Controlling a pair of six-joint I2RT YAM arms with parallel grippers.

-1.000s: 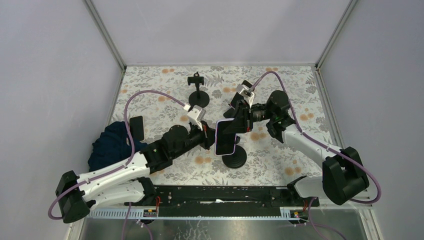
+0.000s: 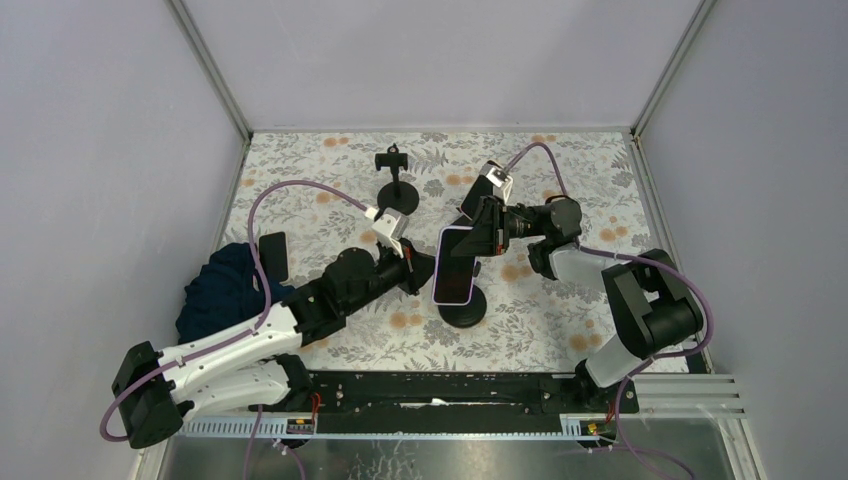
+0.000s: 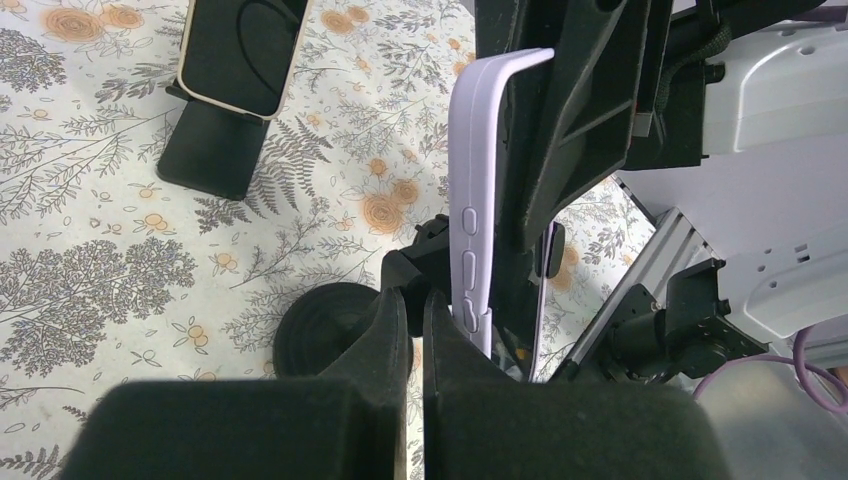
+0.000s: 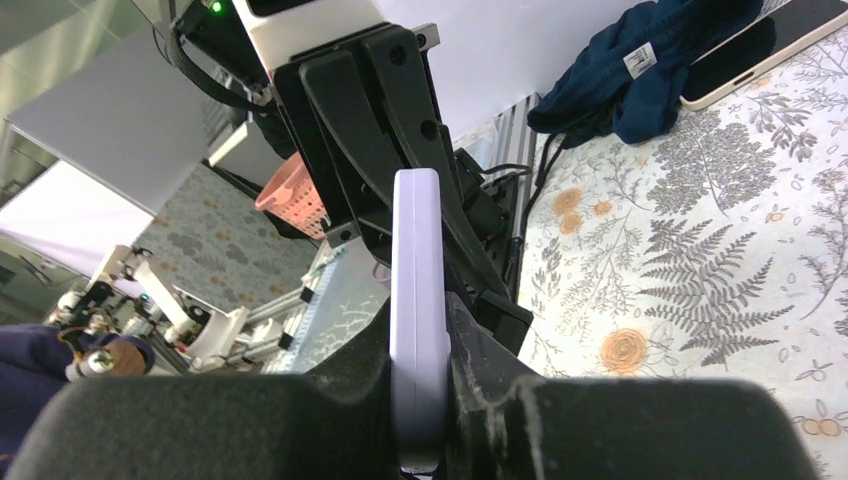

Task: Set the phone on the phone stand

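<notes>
A lavender phone [image 2: 452, 280] is held upright over a black round-based stand [image 2: 463, 312], seen edge-on in both wrist views [image 3: 470, 250]. My right gripper [image 2: 485, 228] is shut on the phone's upper part; in the right wrist view its edge [image 4: 417, 300] fills the space between the fingers. My left gripper [image 2: 417, 268] is beside the phone, its fingertips shut on a black part [image 3: 410, 280] of the stand behind the phone. Whether the phone touches the stand's holder is hidden.
Another black stand [image 2: 398, 195] stands at the back. A phone on a flat stand [image 2: 476, 195] is behind my right gripper. A dark cloth [image 2: 220, 290] and another phone [image 2: 273, 255] lie at left.
My right gripper and the phone have moved slightly toward the back, and the stand's base has shifted with them. The right arm's elbow has moved back and left. The left arm is nearly still.
</notes>
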